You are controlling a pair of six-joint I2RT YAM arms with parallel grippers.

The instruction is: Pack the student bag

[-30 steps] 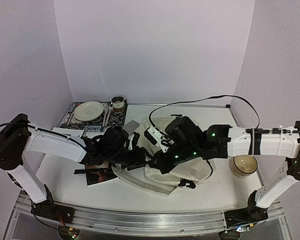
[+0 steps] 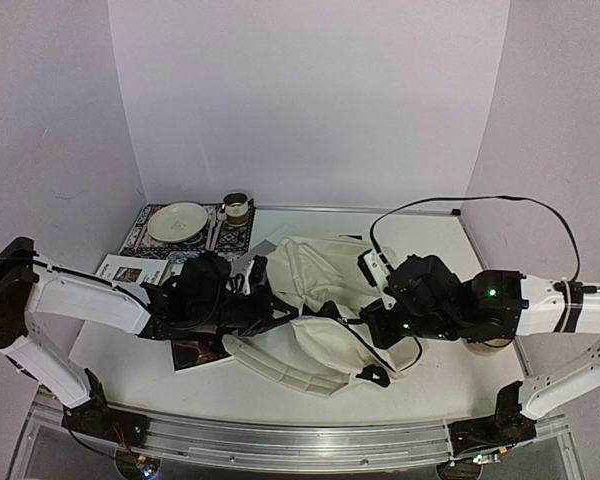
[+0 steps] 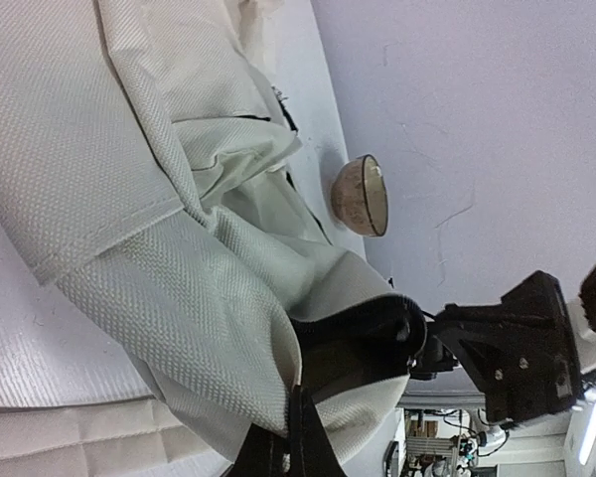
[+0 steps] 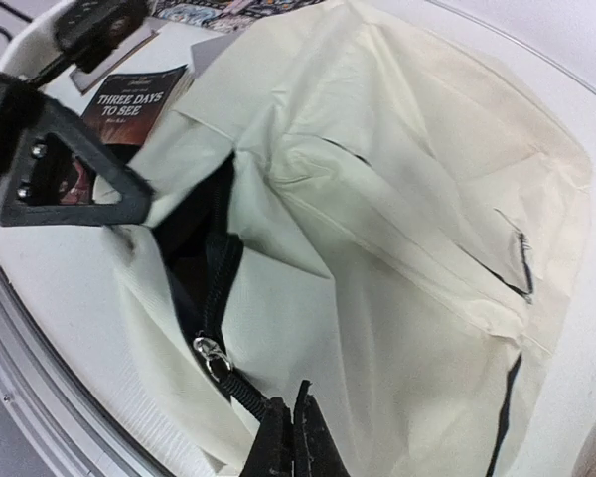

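The cream student bag (image 2: 325, 270) lies in the middle of the table, with part of its zipped mouth gaping and dark inside. My left gripper is shut on the bag's fabric at the edge of that opening. The right gripper is shut on the black zipper pull (image 4: 246, 395), which hangs from a metal slider (image 4: 213, 358). A cream strap (image 2: 280, 372) stretches along the bag's front. To the left, partly under my left arm, lies a dark book (image 2: 195, 354), whose cover in the right wrist view reads "Three Days to See".
A patterned mat at the back left bears a white plate (image 2: 177, 222), cutlery (image 2: 215, 230) and a mug (image 2: 236, 208). A pale open-looking book or sheet (image 2: 130, 269) lies before it. The bowl (image 3: 360, 196) stands right of the bag, mostly behind my right arm from above.
My right gripper has moved right, away from the left one, and more of the bag's mouth shows between them. The left gripper stays close to the same spot.
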